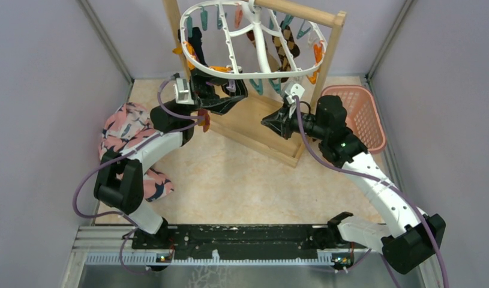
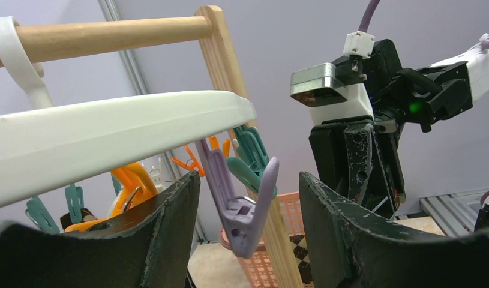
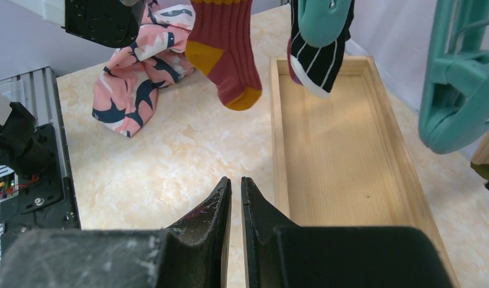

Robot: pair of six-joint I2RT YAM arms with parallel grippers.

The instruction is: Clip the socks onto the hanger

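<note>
The white hanger (image 1: 261,77) with coloured clips hangs from the wooden frame. My left gripper is open around a purple clip (image 2: 242,222) under the rim, which shows no clear contact with the fingers. In the right wrist view a red-yellow sock (image 3: 224,60) and a striped dark sock (image 3: 311,60) hang above the tray; teal clips (image 3: 452,90) are close by. A checkered sock (image 1: 284,48) hangs at the back. My right gripper points below the hanger, fingertips close together with a narrow gap; nothing shows between them.
An empty wooden tray (image 3: 326,156) lies beneath the hanger, a pink basket (image 1: 353,120) at the right, and pink patterned cloth (image 1: 158,183) at the left. The middle front of the table is clear.
</note>
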